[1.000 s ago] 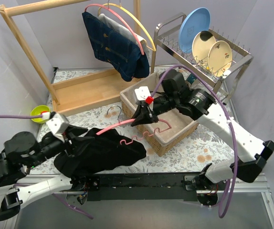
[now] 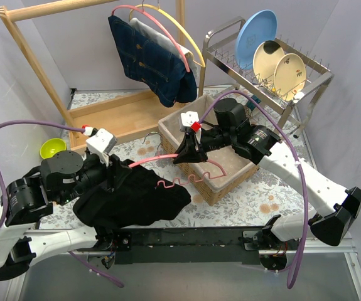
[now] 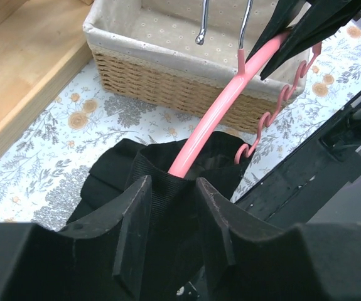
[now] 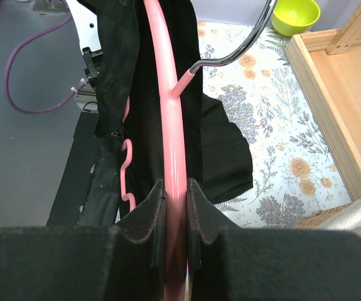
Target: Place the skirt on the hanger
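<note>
The pink hanger is held level by my right gripper, shut on its bar, with the hook rising from it. My left gripper is at the hanger's far end, its fingers part open around the black skirt's cloth, where the bar enters the fabric; whether it grips the cloth is unclear. The skirt lies bunched dark below both arms in the top view, with part raised around the hanger end.
A lined wicker basket stands under the right arm. Behind are a wooden rack with hung clothes, a dish rack and a green bowl.
My left gripper has moved right and up toward the hanger's end over the last second. My right gripper and the hanger have stayed nearly still.
</note>
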